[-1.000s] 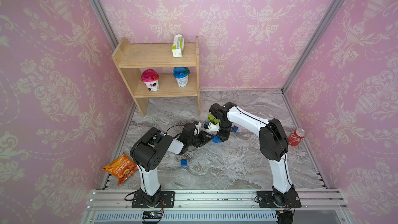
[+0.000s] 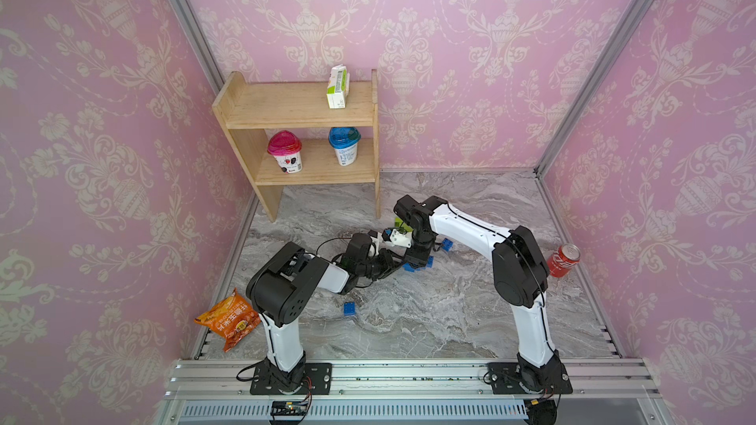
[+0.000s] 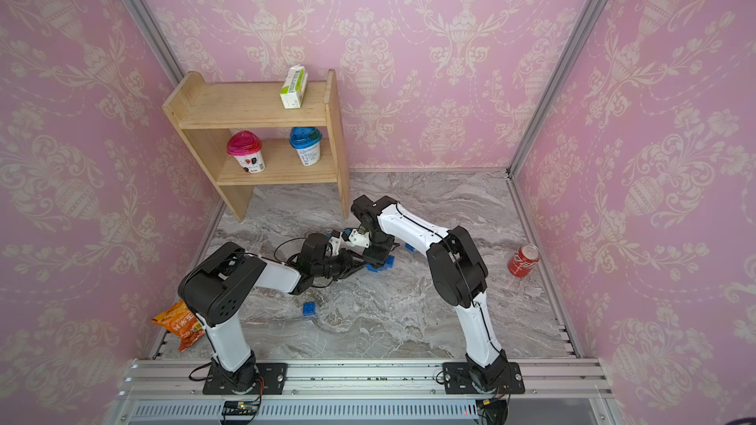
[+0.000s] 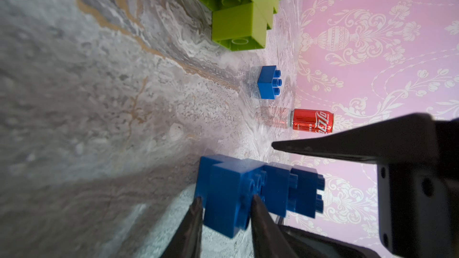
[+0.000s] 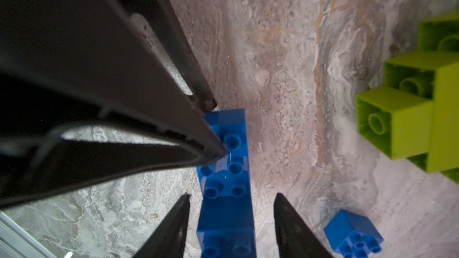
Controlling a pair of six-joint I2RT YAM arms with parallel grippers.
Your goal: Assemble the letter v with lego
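A joined row of blue bricks [image 4: 224, 191] lies on the marble. In the left wrist view, my left gripper is shut on the nearest brick of this row. Close over the row is my right gripper, its fingers apart on either side of the blue bricks, clear of them in the right wrist view. My left gripper's dark fingers also reach over the row in that view. A stepped green brick assembly [image 4: 239, 28] sits beside the blue row, and a loose blue brick [image 5: 351, 231] lies apart from both.
Another blue brick [image 2: 349, 308] lies near the front. A wooden shelf [image 2: 295, 114] with cups and a carton stands at the back left, a red can [image 2: 564, 259] at the right, an orange snack bag [image 2: 228, 318] at front left. The right back of the table is clear.
My right gripper has shifted slightly left and toward the back, uncovering more of the blue bricks. My left arm looks unmoved.
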